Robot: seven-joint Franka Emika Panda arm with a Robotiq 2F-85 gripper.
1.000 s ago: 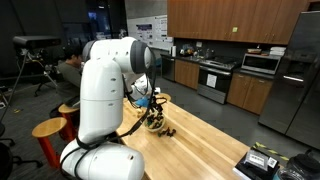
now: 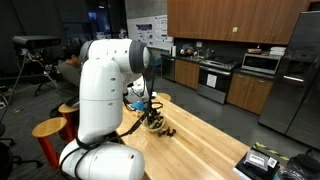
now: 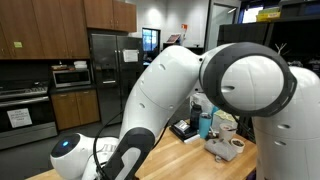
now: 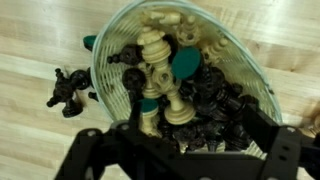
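Observation:
In the wrist view, a pale round basket [image 4: 98,62] lies below my gripper, its rim pale and ribbed. It holds a jumble of chess pieces: light wooden ones [image 4: 153,47] down the middle and dark brown ones [image 4: 212,88] mostly to the right and below. Green bases [image 4: 186,63] show on some. The black fingers [image 4: 122,150] stand wide apart at the bottom of that view, open, with no piece clearly held between them. In exterior view 1, the gripper hangs close over the basket [image 2: 153,124]; its fingertips are hard to make out there.
Several dark chess pieces [image 4: 68,90] lie on the wooden table just right of the basket. The table [image 2: 205,150] is largely bare in exterior view 1. A black-and-white box [image 2: 258,163] sits near its front right edge; a teal cup [image 3: 205,127] and clutter show in exterior view 2.

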